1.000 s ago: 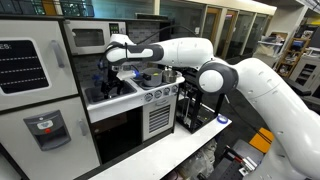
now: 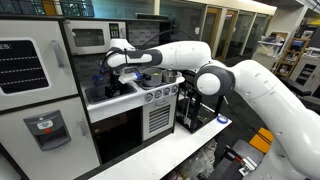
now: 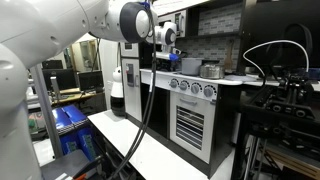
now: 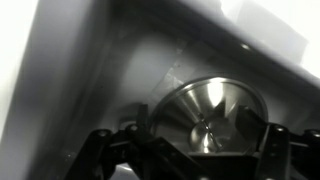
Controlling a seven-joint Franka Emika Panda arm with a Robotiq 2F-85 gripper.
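A round, shiny metal lid (image 4: 225,95) with a knob in its middle lies in the grey sink basin (image 4: 90,75) in the wrist view. My gripper is open over it, with one dark finger near each side of the lid. Whether the fingers touch the lid cannot be told. From the first exterior view, the gripper (image 2: 110,82) points down at the sink on the left of the toy kitchen counter, where the lid itself is too small to make out.
Right of the sink, a metal pot (image 3: 210,70) stands on the stove. The microwave (image 2: 88,37) hangs behind and above the sink, close to the arm. A tall fridge (image 2: 30,65) borders the left side. The white lower surface (image 2: 150,157) in front is mostly clear.
The arm's end appears to have dipped slightly toward the sink. Nothing else has visibly moved.
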